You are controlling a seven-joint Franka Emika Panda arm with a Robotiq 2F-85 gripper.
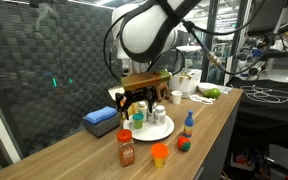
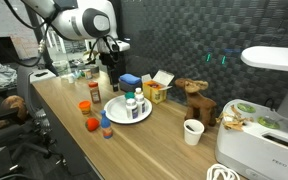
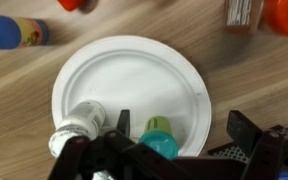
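My gripper [image 1: 138,106] hangs above the white plate [image 3: 94,62], its fingers apart and nothing held between them. Below it, a small container with a green lid [image 1: 137,120] stands on the plate; in the wrist view the same green-lidded container [image 3: 158,140] shows near the plate's lower edge. White-capped bottles [image 2: 131,106] stand beside it on the plate, and one white bottle [image 3: 85,117] appears to the left of the green lid from above. Much of the plate's middle is bare.
In front of the plate are a red-lidded jar [image 1: 126,150], an orange cup [image 1: 159,154], a red tomato-like object [image 1: 184,143] and a blue bottle [image 1: 188,125]. A blue box [image 1: 101,121], yellow carton [image 2: 158,87], brown plush [image 2: 199,103] and white mug [image 2: 193,131] stand near the back panel.
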